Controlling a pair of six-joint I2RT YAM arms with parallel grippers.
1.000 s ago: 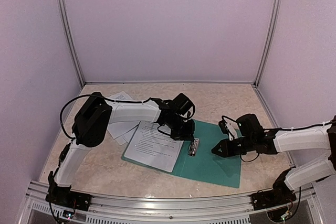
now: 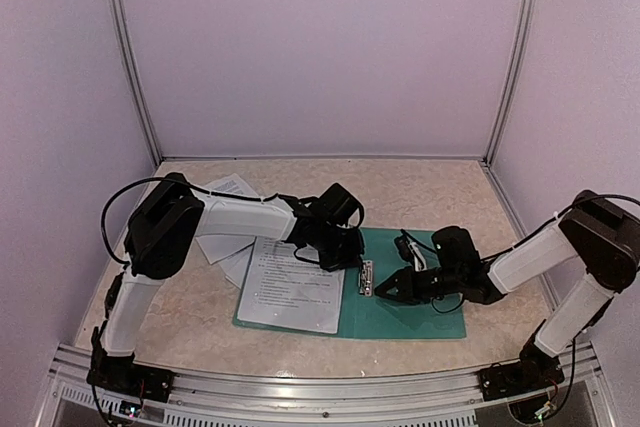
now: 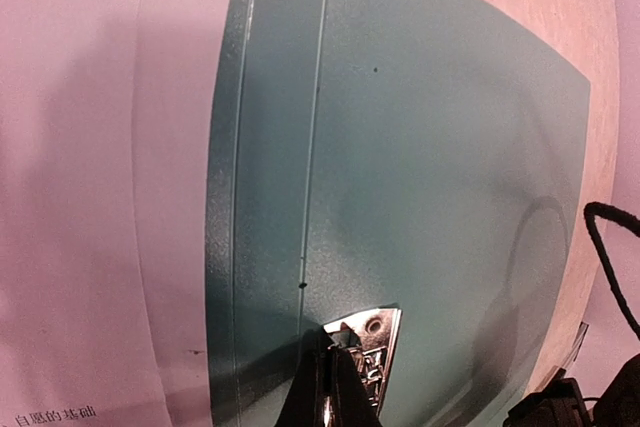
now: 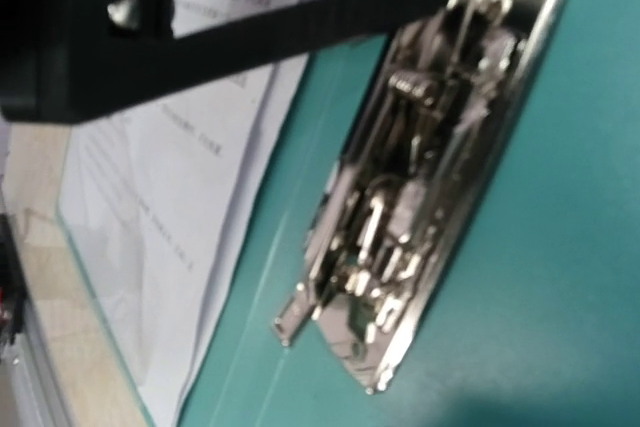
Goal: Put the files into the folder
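An open teal folder [image 2: 415, 322] lies on the table, with printed papers [image 2: 290, 287] on its left half. Its metal clip [image 2: 365, 278] runs along the middle; in the right wrist view the clip [image 4: 440, 167] shows its levers and springs. My left gripper is shut at the upper end of the clip, partly hiding it in the left wrist view. My right gripper [image 2: 385, 287] is just right of the clip; in the right wrist view my left gripper's dark finger reaches over the clip's end.
Loose white sheets [image 2: 225, 247] lie behind and left of the folder, partly under the left arm. The table [image 2: 430, 187] is clear at the back right and front left.
My right arm has moved left toward the clip. The folder has turned slightly and now lies straighter. My left gripper has shifted a little left.
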